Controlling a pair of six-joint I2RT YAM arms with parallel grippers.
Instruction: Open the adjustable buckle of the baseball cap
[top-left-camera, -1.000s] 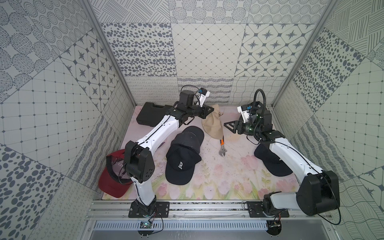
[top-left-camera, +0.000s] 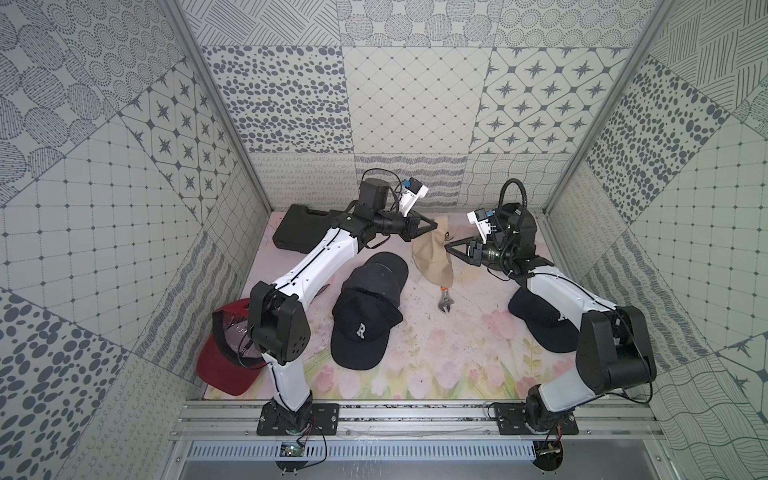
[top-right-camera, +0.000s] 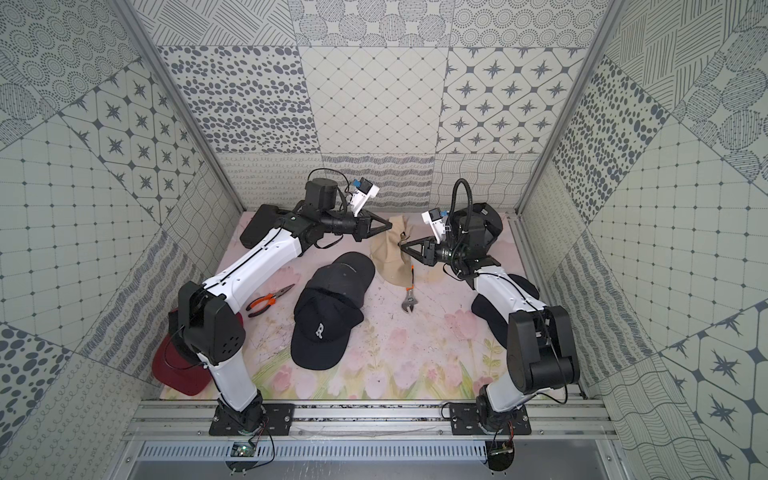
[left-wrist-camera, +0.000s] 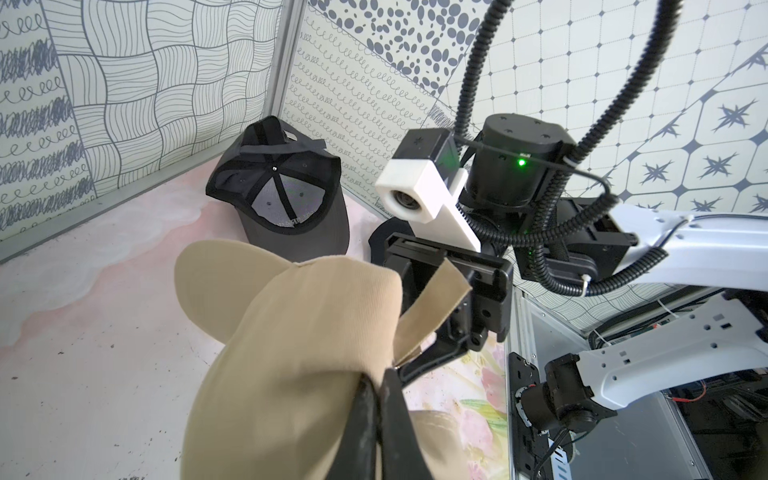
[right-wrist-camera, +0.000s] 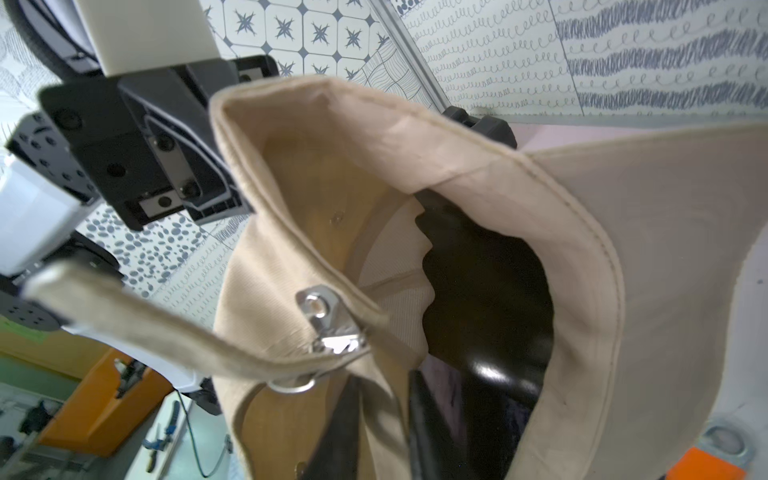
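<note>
The beige cap (top-left-camera: 433, 262) hangs off the table, its back edge pinched by my left gripper (top-left-camera: 435, 227), which is shut on the fabric. In the right wrist view its metal buckle (right-wrist-camera: 326, 313) shows on the back band, with the loose strap end (right-wrist-camera: 152, 324) sticking out to the left. My right gripper is part open just below the buckle; a strip of beige band runs between its blurred fingers, and I cannot tell whether they touch it. The left wrist view shows the strap (left-wrist-camera: 438, 306) standing out before the right gripper.
Two dark caps (top-left-camera: 366, 312) lie stacked left of centre, a red cap (top-left-camera: 228, 360) at front left, another dark cap (top-left-camera: 552, 321) under the right arm. An adjustable wrench (top-left-camera: 445, 302) lies below the beige cap; a black case (top-left-camera: 300, 228) stands behind left. Front middle is clear.
The beige cap and my left gripper have shifted right. My right gripper has come left, right up to the cap's buckle side, and its arm has swung inward.
</note>
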